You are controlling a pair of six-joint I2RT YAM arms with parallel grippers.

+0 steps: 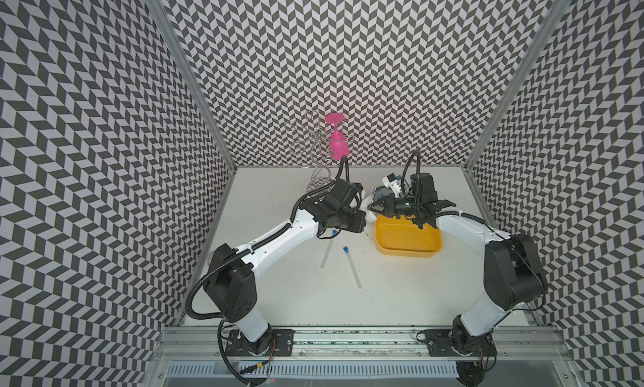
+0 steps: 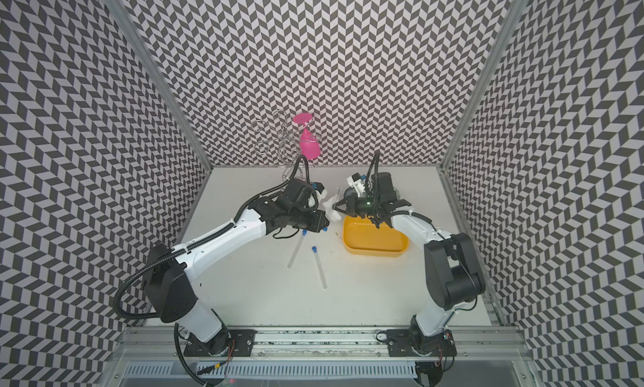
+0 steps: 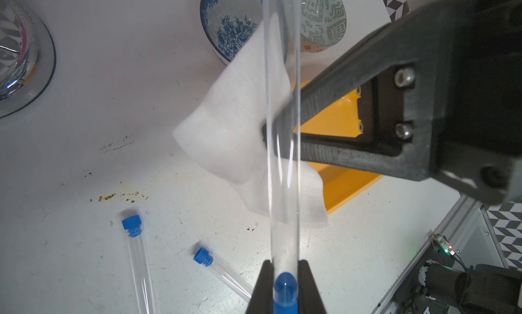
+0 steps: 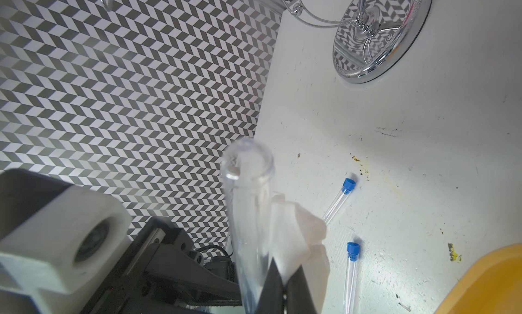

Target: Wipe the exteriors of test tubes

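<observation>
My left gripper is shut on the blue cap of a clear test tube [image 3: 283, 205], which extends away from it. A white cloth [image 3: 233, 118] is pinched in my right gripper, which is shut on it. Seen from the left wrist, the cloth and the right fingertips lie behind the tube's middle. In the right wrist view, the tube runs right beside the cloth; whether they touch, I cannot tell. Two more blue-capped tubes, one on the left [image 3: 140, 270] and one nearer the middle [image 3: 225, 276], lie on the table.
An orange tray [image 1: 408, 239] sits below the right gripper. Behind it are a blue-patterned bowl [image 3: 231, 22] and a green-patterned cup [image 3: 323, 17]. A chrome stand [image 4: 383, 42] with a pink item [image 1: 338, 145] stands at the back. The front table is clear.
</observation>
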